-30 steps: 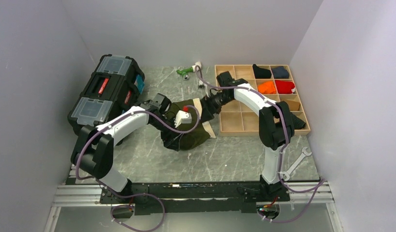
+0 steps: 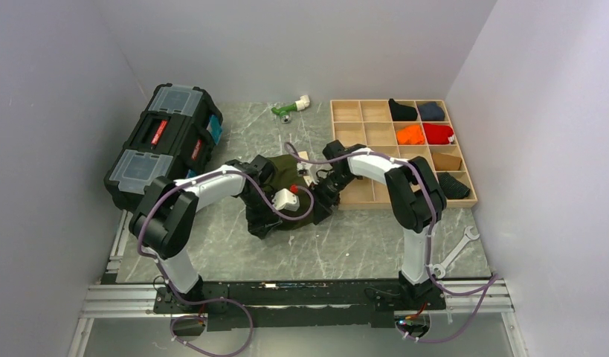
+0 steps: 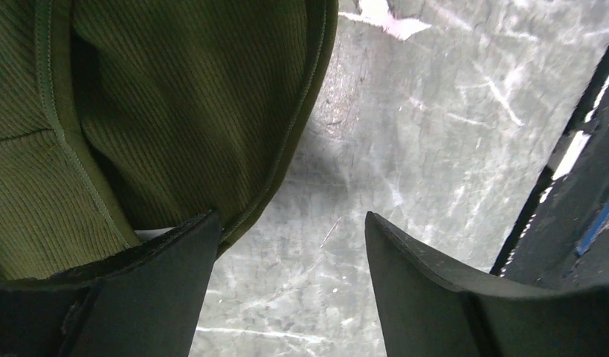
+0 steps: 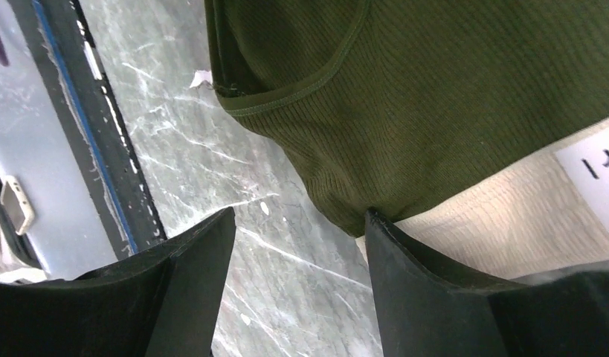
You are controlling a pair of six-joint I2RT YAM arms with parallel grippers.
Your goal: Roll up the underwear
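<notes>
The dark green underwear (image 2: 288, 172) lies spread on the grey table between my two arms, partly covered by them in the top view. Its pale waistband (image 4: 502, 216) runs along the right side. At the near left edge of the cloth is my left gripper, its fingers apart; one finger (image 3: 201, 249) touches the hem and bare table shows in the gap. My right gripper is open at the near right corner, where the waistband meets the green fabric. Its right finger (image 4: 394, 253) is against that corner, and table and a bit of the cloth show between the tips.
A wooden divided box (image 2: 357, 195) stands right, several compartments holding rolled cloths such as an orange one (image 2: 410, 134). A black toolbox (image 2: 166, 141) is at the left. A wrench (image 2: 457, 250) lies at the right. The table's front strip is clear.
My right gripper has come down and nearer to the front, to the waistband's near corner. The left arm has shifted slightly to the front and left.
</notes>
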